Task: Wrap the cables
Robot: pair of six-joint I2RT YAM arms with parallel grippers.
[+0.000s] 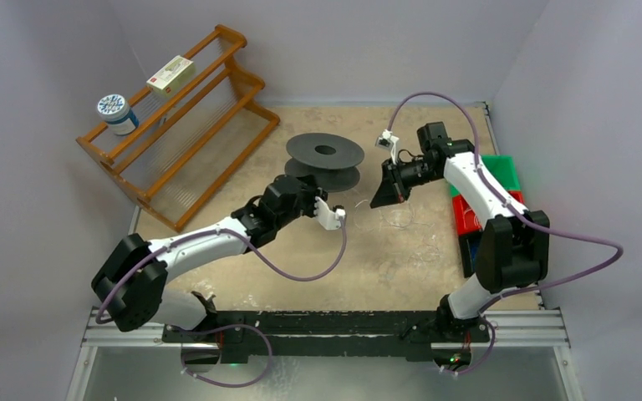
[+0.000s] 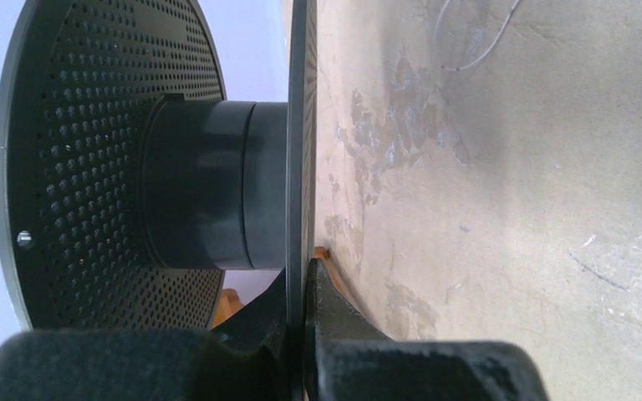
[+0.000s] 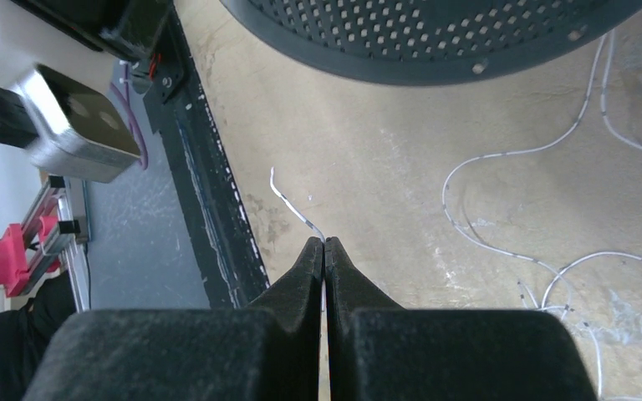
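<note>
The dark grey spool [image 1: 344,154] is held near the middle of the table, its perforated flanges stacked one above the other in the top view. My left gripper is shut on the thin rim of one flange; the hub [image 2: 201,184] and the other flange show to its left. To the right of the spool, my right gripper is shut on a thin white cable [image 3: 288,203], whose short free end sticks out past the fingertips. More of this pale cable [image 3: 501,154] lies in loose curves on the table.
A wooden rack [image 1: 238,63] with a box [image 1: 170,76] and a jar [image 1: 118,114] stands back left. Green [image 1: 502,173] and red [image 1: 466,219] bins sit at the right edge, partly behind the right arm. Front table space is clear.
</note>
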